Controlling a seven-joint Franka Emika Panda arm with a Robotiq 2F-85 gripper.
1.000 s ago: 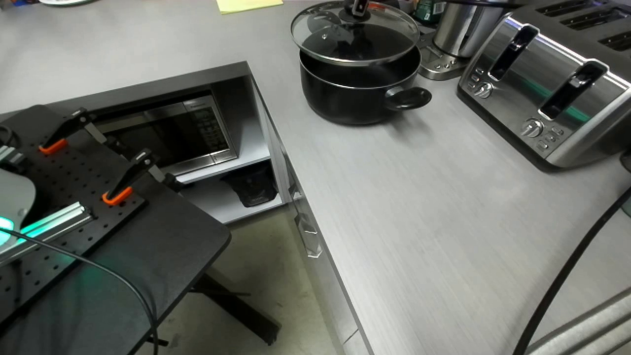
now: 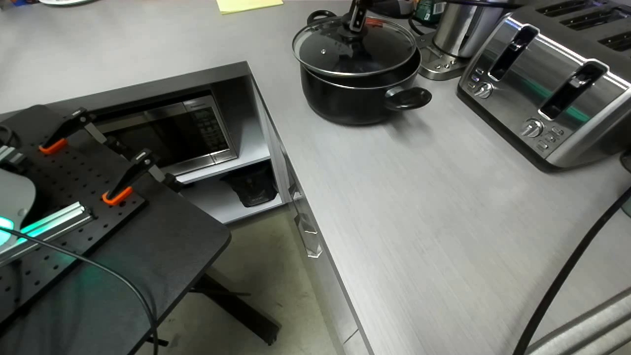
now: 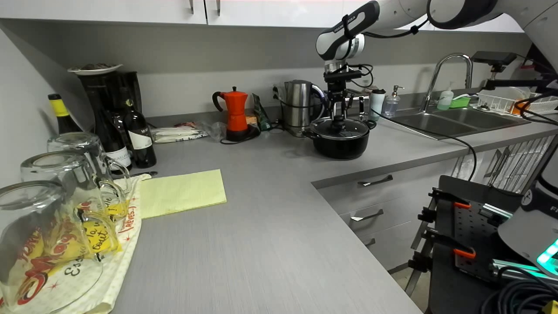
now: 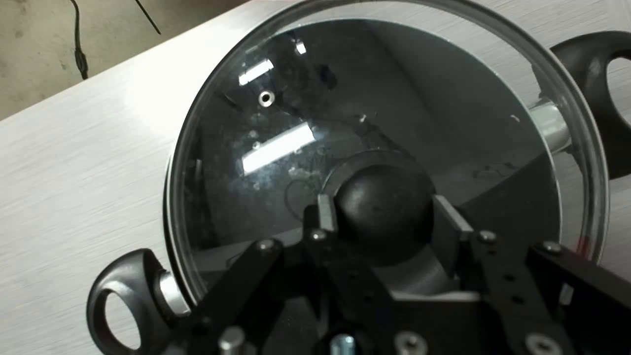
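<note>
In the wrist view my gripper is shut on the round black knob (image 4: 383, 188) of the glass lid (image 4: 414, 77). The lid has a metal rim and a small vent hole. Exterior view 1 shows the lid (image 2: 322, 52) roughly level over the black pot (image 2: 340, 103), with a dark gap between them at the front; contact at the back cannot be made out. The pot stands on the counter with its side handles (image 4: 121, 301) sticking out past the lid. From exterior view 2, my gripper (image 3: 339, 112) points straight down onto the pot.
A steel toaster (image 2: 544, 94) and a steel kettle (image 3: 299, 104) stand near the pot. A red moka pot (image 3: 236, 112) is farther left along the wall. The counter's front edge (image 2: 296, 183) runs close by, and bare counter (image 2: 426, 236) lies in front of the toaster.
Over the last second the lid has come down toward the pot, narrowing the gap at the front. The pot has stayed in place.
</note>
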